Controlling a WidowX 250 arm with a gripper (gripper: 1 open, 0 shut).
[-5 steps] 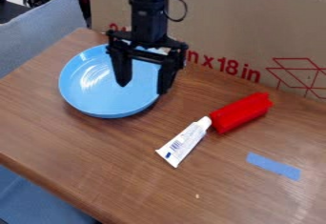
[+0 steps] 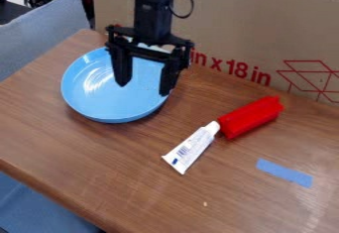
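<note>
My black gripper (image 2: 146, 78) hangs over the right half of a light blue plate (image 2: 93, 88), its two fingers spread open with nothing seen between them. A white tube (image 2: 187, 152) with print on it lies on the wooden table, right of and in front of the plate. Just behind it, to the right, lies a red cylindrical object (image 2: 249, 116), close to the tube's capped end.
A cardboard box (image 2: 279, 39) stands along the back. A blue strip (image 2: 284, 174) lies at the right of the table. Grey fabric (image 2: 34, 44) borders the left side. The front of the table is clear.
The gripper has shifted slightly over the last second, most recently a little to the left. The plate, tube and red object have not moved.
</note>
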